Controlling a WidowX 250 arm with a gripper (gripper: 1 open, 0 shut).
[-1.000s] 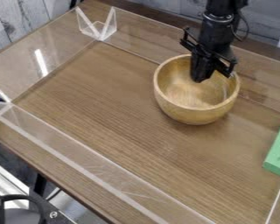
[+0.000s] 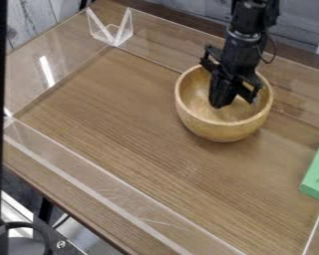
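Note:
A wooden bowl (image 2: 218,120) sits on the wooden table (image 2: 123,149) at the upper right. The black gripper (image 2: 229,92) reaches down from the top into the bowl, its fingertips inside the rim. Whether it is open or shut, and whether anything is between its fingers, is too small to tell.
A green block (image 2: 317,171) lies at the right edge. A clear angular object (image 2: 111,28) is at the back left. Black hardware shows at the lower left corner. The middle and front of the table are clear.
The gripper has come down further into the bowl, from above and around the back rim to inside it. The bowl looks about where it was.

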